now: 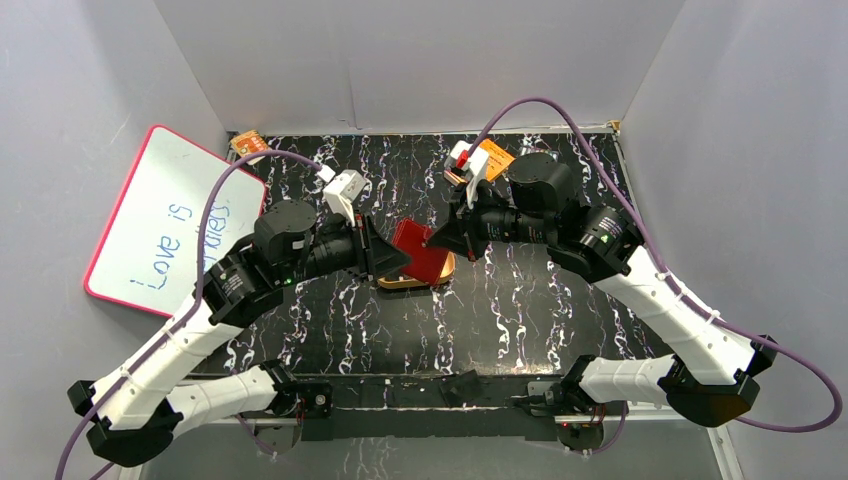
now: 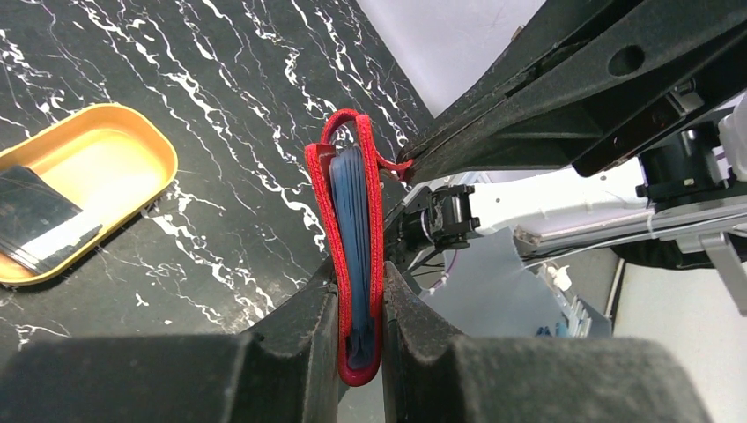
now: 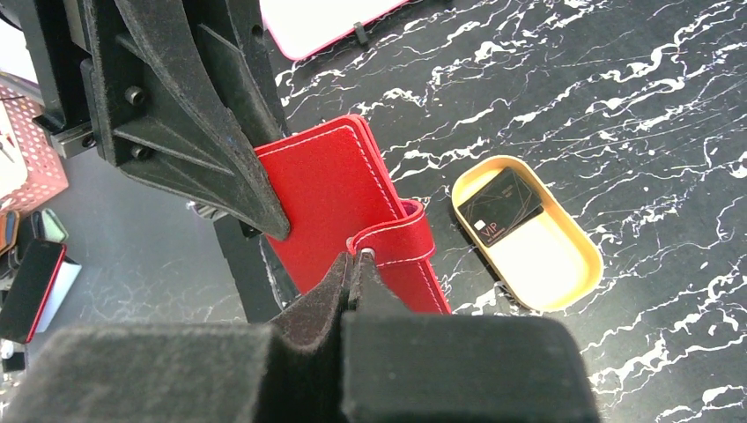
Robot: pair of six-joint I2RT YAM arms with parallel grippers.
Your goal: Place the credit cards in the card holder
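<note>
The red card holder [image 1: 418,250] is held up above the table, and my left gripper is shut on its lower part. Seen edge-on in the left wrist view, the holder shows packed blue-grey sleeves [image 2: 352,238] between its red covers. A red strap [image 3: 401,238] with a snap spans its edge. At the strap's end, my right gripper has its fingertips together and appears shut on it. A black VIP card [image 3: 502,205] lies in the yellow tray [image 3: 588,256]; whether more cards lie under it cannot be seen.
A whiteboard with writing [image 1: 175,225] leans at the left. Orange packets [image 1: 248,143] [image 1: 497,158] lie at the back of the table. The marble table [image 1: 520,320] is clear around the tray, and both grippers are close together above it.
</note>
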